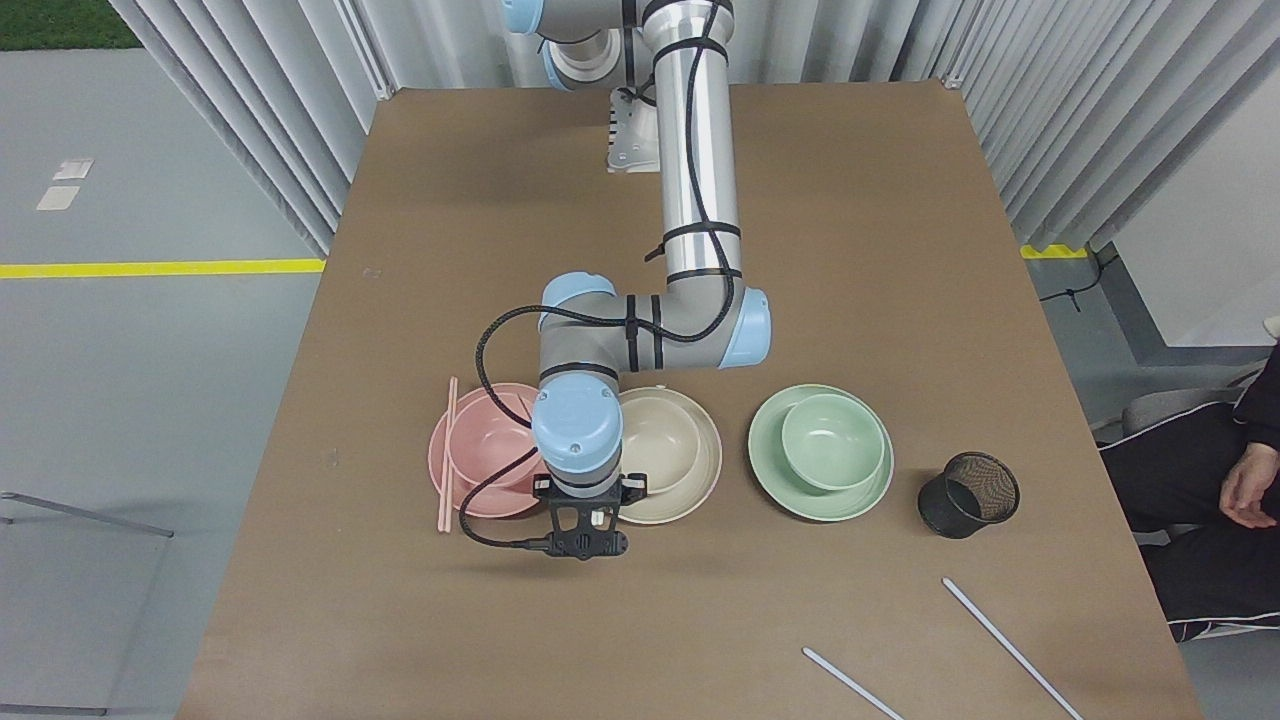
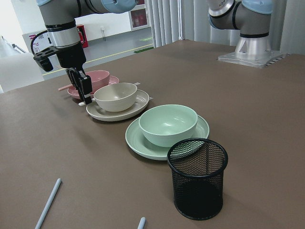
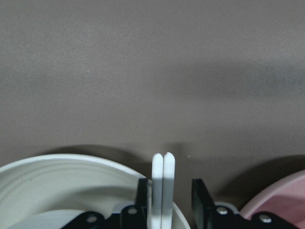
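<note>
My gripper is low at the cream bowl (image 2: 115, 99) and cream plate (image 1: 684, 485), open, its two black fingers on either side of a pair of white chopsticks (image 3: 157, 186) that lie along the plate's edge. In the front view the wrist hides the chopsticks and part of the cream set. A pink bowl (image 1: 483, 438) on a pink plate, with pink chopsticks (image 1: 449, 460) beside it, sits to the left.
A green bowl (image 1: 833, 439) on a green plate and a black mesh cup (image 2: 197, 183) stand to the right. Two white sticks (image 1: 1002, 638) lie on the near table (image 1: 480, 624). A seated person is at the right edge.
</note>
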